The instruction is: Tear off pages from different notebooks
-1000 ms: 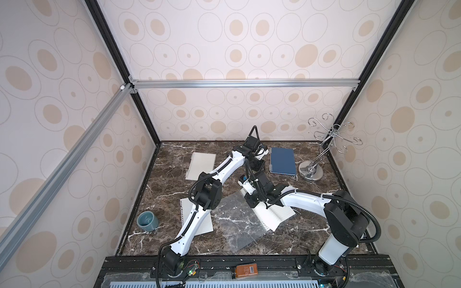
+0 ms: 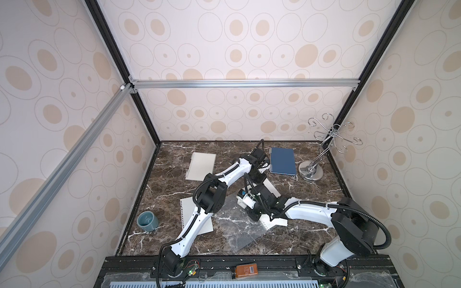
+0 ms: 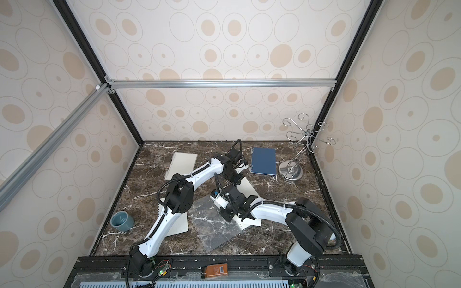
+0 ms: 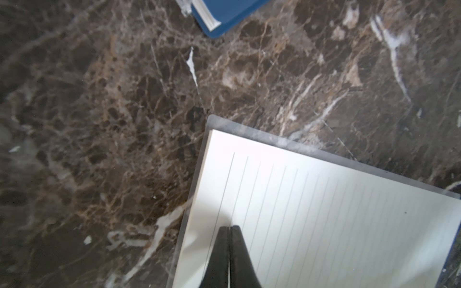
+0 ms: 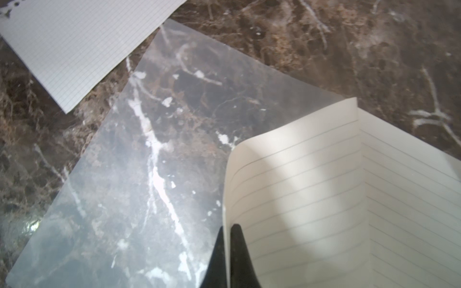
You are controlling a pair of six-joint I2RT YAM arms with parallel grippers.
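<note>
An open notebook with a clear plastic cover (image 5: 120,182) lies in the table's middle, under both arms. My left gripper is shut over its lined page (image 4: 312,216), nothing visible between the fingers; whether it touches is unclear. My right gripper is shut on a lifted, curled page (image 5: 297,172), whose edge runs into the fingertips. A loose-looking squared sheet (image 5: 91,38) lies at the left, partly hidden by the left arm in the top views. A cream notebook (image 2: 200,166) and a blue notebook (image 2: 283,161) lie at the back.
A blue-grey cup (image 2: 147,220) stands at the front left. A metal stand (image 2: 311,170) rises at the back right. Bare marble table (image 2: 168,168) shows along the left side and back corners.
My right gripper has moved slightly toward the front, and the page's shape has changed. My left gripper has shifted right and lower, toward the notebook.
</note>
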